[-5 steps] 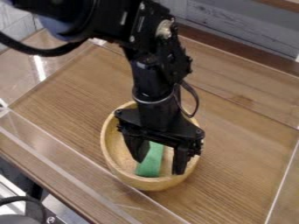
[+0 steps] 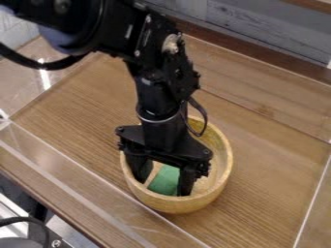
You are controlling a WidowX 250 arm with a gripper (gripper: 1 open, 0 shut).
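Observation:
My black gripper reaches down inside a round, pale wooden bowl, its fingers spread open on either side of a green block lying on the bowl's floor. The arm hides the back of the bowl and part of the block, so I cannot tell whether the fingers touch it.
The wooden table is clear to the right and back left. A pale wall runs along the back. The table's front left edge is close to the bowl, with cables and metal parts beyond it.
The arm has shifted slightly left and down into the bowl. The green block is now more covered by the gripper.

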